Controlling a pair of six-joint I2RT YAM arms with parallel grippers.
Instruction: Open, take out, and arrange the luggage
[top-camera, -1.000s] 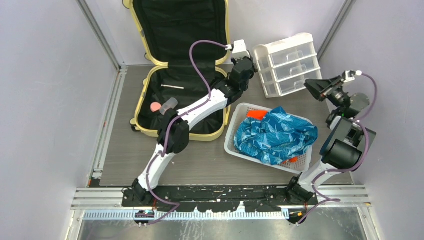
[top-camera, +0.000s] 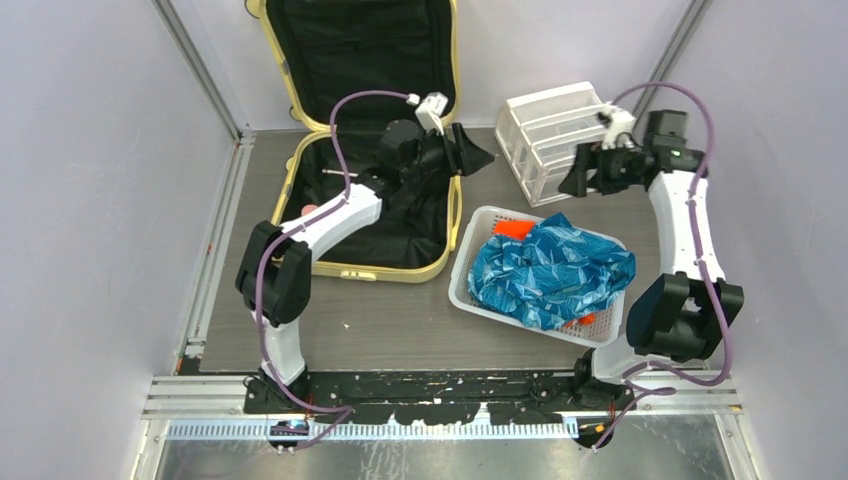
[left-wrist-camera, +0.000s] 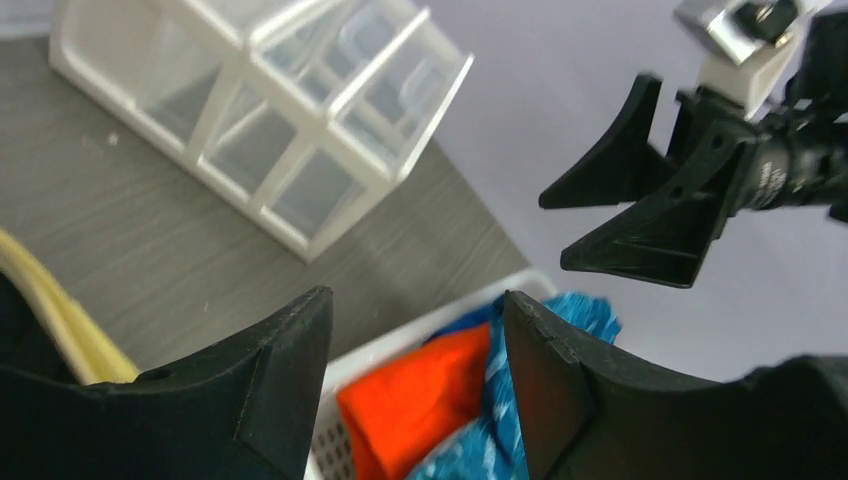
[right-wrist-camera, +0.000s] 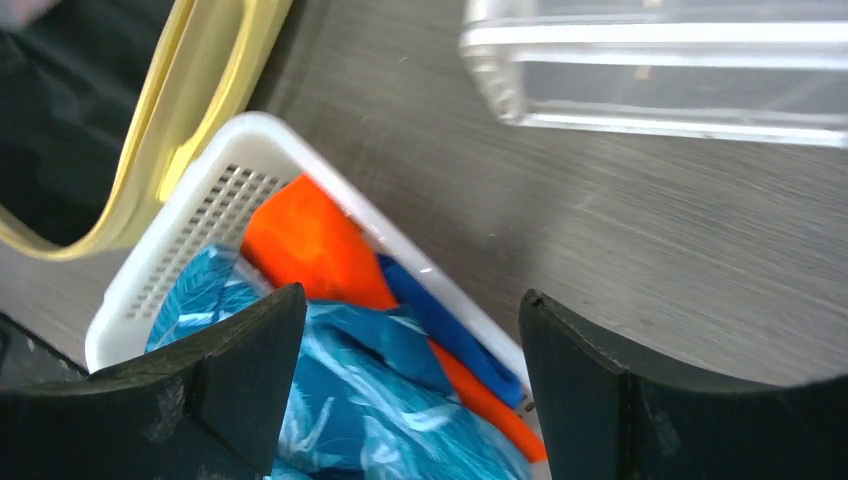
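The yellow suitcase (top-camera: 355, 273) lies open at the left, black lining showing. My left gripper (top-camera: 462, 150) is open above its right edge, nothing between the fingers. Right of it a white basket (top-camera: 460, 280) holds a crumpled blue patterned cloth (top-camera: 550, 270) over orange items (top-camera: 512, 228); a dark blue item (right-wrist-camera: 450, 320) also shows in the right wrist view. My right gripper (top-camera: 590, 170) is open over the area between basket and white drawer unit (top-camera: 550, 130), empty; in the right wrist view it faces the basket.
The drawer unit stands at the back right, behind the basket. Bare floor shows in front of the suitcase and between basket and drawer unit. Pale walls close in both sides.
The drawer unit has tipped or turned and now rests differently. My left arm has moved left, away from it; my right arm has swung up and left toward the basket.
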